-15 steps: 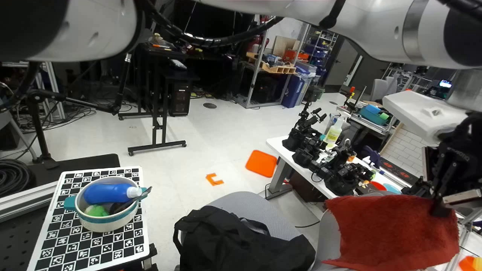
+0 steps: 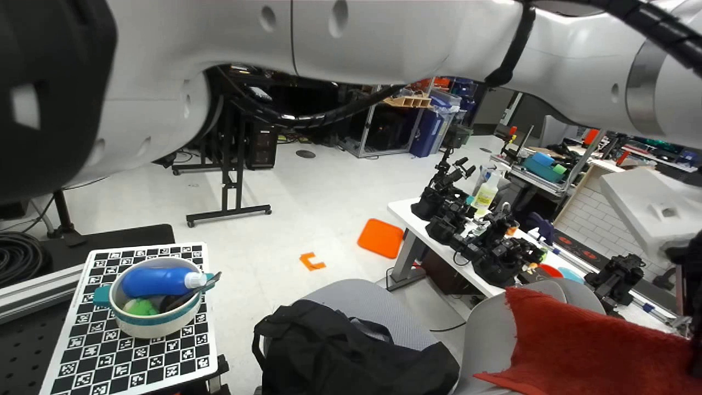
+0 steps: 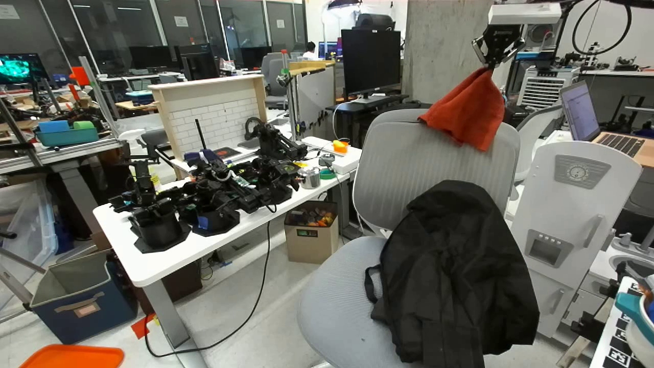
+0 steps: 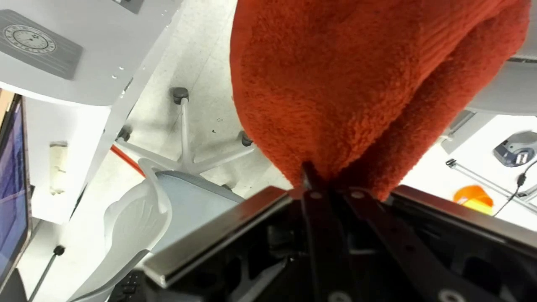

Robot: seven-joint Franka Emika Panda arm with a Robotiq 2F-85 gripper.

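A red cloth (image 3: 469, 110) hangs from my gripper (image 3: 490, 61), which is shut on its upper part. In exterior view 2 the cloth drapes in front of the top of a grey chair's backrest (image 3: 392, 159); whether it touches the backrest I cannot tell. The wrist view has the cloth (image 4: 342, 90) spreading out beyond the fingertips, my gripper pinching a fold of it. In exterior view 1 the cloth (image 2: 579, 342) is at the lower right, and the gripper itself is mostly cut off by the right edge.
A black garment (image 3: 460, 276) lies on the chair's seat. Beside the chair stands a grey toy kitchen unit (image 3: 570, 208) with a laptop (image 3: 579, 113) behind it. A white table (image 3: 122, 227) carries black robot arms. A pot (image 2: 158, 326) with a blue bottle rests on a checkered board (image 2: 85, 329).
The gripper has moved toward the right edge of exterior view 1, with the cloth pulled along and now stretched out rightward. The arm's upper link sits lower in view.
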